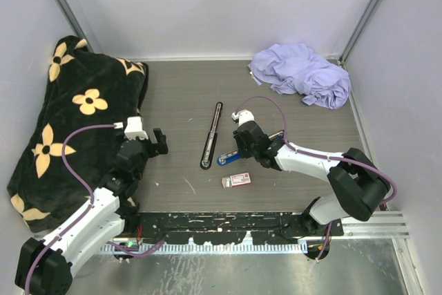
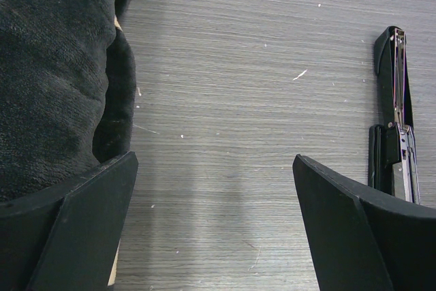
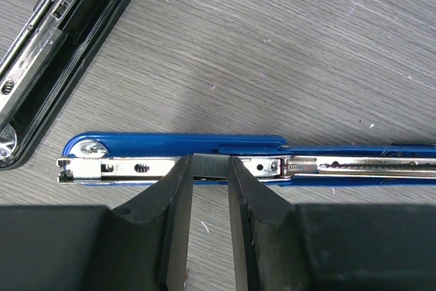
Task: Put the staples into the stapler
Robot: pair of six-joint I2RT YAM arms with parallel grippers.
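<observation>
The opened blue stapler (image 3: 150, 141) lies on the table, its metal channel facing up. My right gripper is over that channel, shut on a short silver strip of staples that sits at or in the channel; whether it is seated I cannot tell. An opened black stapler (image 1: 210, 136) lies to the left, also seen in the left wrist view (image 2: 395, 100). A small staple box (image 1: 236, 180) lies in front of the blue stapler. My left gripper (image 1: 160, 141) stands open and empty at the left.
A dark flowered cushion (image 1: 62, 122) fills the left side. A lilac cloth (image 1: 304, 74) lies at the back right. The table (image 1: 179, 88) is otherwise clear behind and left of the black stapler.
</observation>
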